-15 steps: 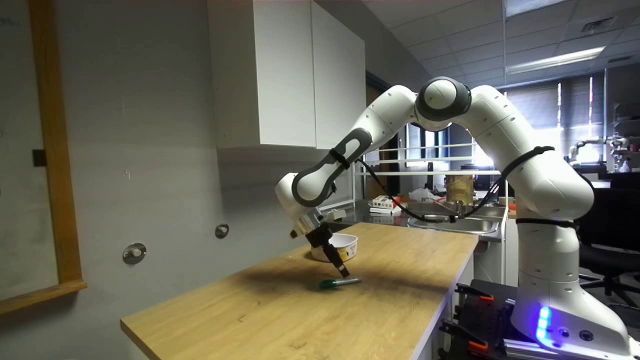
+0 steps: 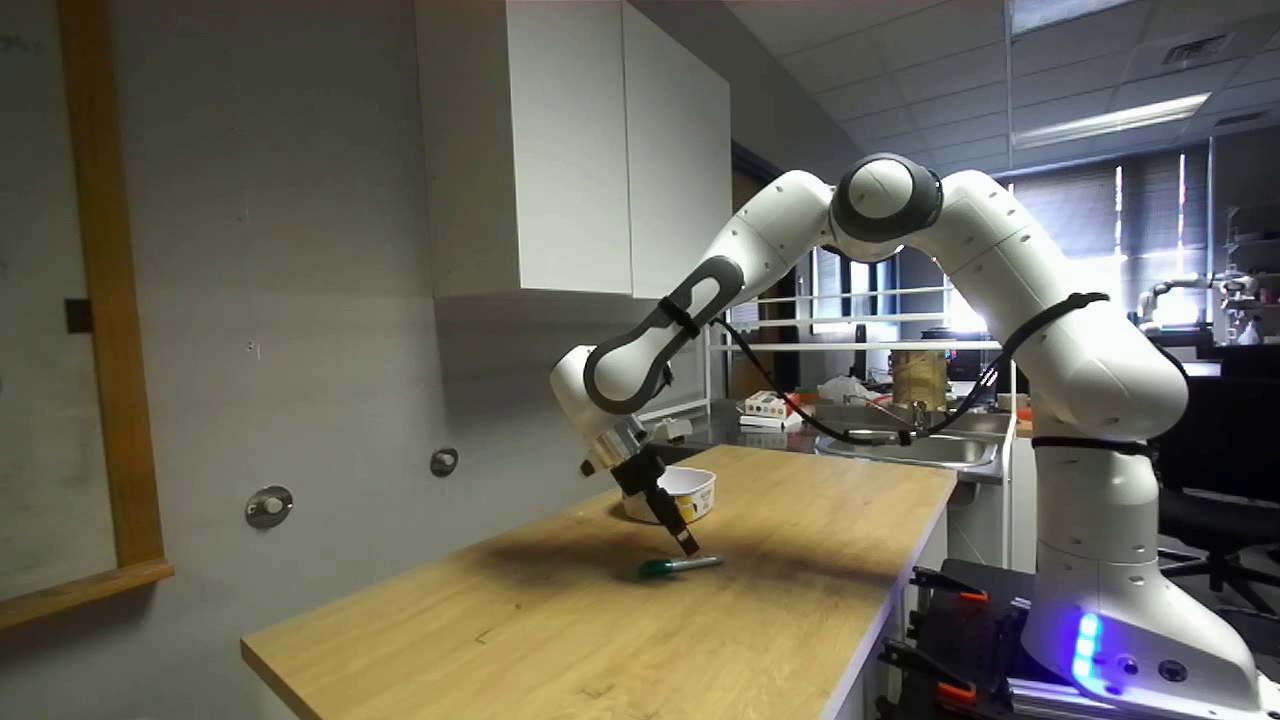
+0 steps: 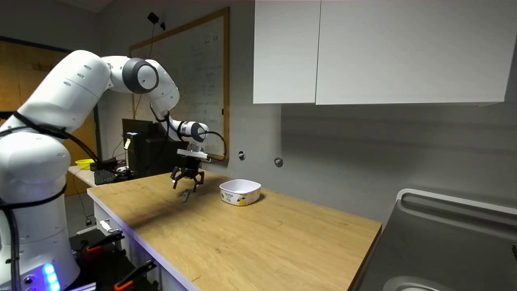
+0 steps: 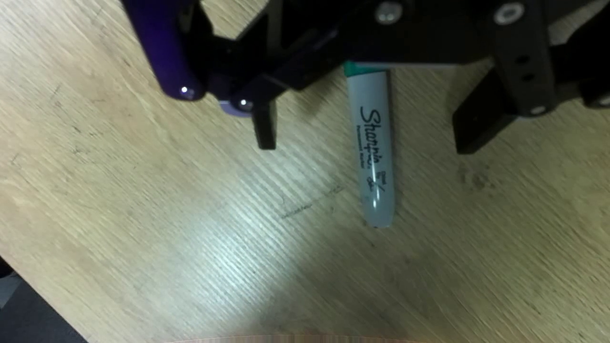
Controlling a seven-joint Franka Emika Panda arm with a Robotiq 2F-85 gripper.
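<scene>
A grey Sharpie marker (image 4: 375, 151) with a green cap lies on the wooden counter; its cap end is partly hidden behind the gripper body in the wrist view. My gripper is open above it, one finger on each side of the marker and neither touching it. From the first exterior view, the marker (image 2: 680, 565) rests just below the fingertips (image 2: 687, 542). The second exterior view shows the spread gripper (image 3: 185, 186) over the marker's green end (image 3: 185, 196). A white bowl with a fruit print (image 3: 240, 193) stands on the counter beside the gripper.
The wooden counter (image 3: 232, 237) is otherwise bare, with wide free room. A grey wall runs along its back, and white cabinets (image 3: 383, 53) hang above. Past one end lie a sink (image 2: 924, 450) and a small box (image 2: 768, 409).
</scene>
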